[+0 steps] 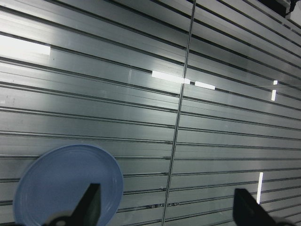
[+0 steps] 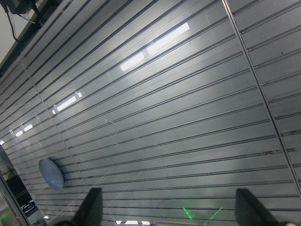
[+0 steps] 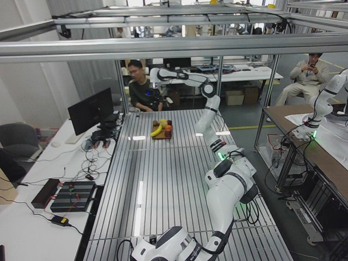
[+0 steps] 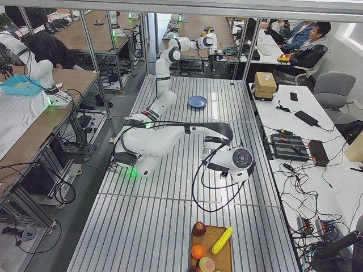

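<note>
A blue plate (image 4: 197, 102) lies on the slatted metal table (image 4: 142, 221); it fills the lower left of the left wrist view (image 1: 66, 183) and looks small in the right wrist view (image 2: 51, 173). My left gripper is raised above the table near the plate, open and empty. My right gripper is open and empty above bare table, toward the fruit tray's end. A wooden tray (image 4: 227, 258) holds a yellow banana (image 4: 222, 239), an orange (image 4: 198, 251) and several other round fruits.
Both white arms reach over the table. Black cables loop beside the right arm. Desks with a monitor (image 3: 89, 111) and electronics border one side, another robot bench (image 3: 293, 117) the other. The table between plate and tray is largely clear. People sit beyond the frame.
</note>
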